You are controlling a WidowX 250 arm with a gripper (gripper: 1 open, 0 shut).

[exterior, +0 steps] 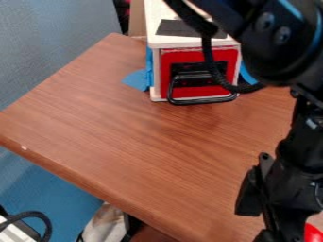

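My black gripper (271,189) hangs at the right edge of the wooden table, low in the view, partly cut off by the frame; whether its fingers are open or shut is hard to make out. A bit of red shows at the bottom right beside it, too small to identify. A box with a red front (186,59) and white top stands at the back of the table, with a black handle on its face and blue material at its sides.
A black cable loops down from the arm in front of the box. The left and middle of the tabletop are clear. Below the table's left edge are a blue surface and some clutter.
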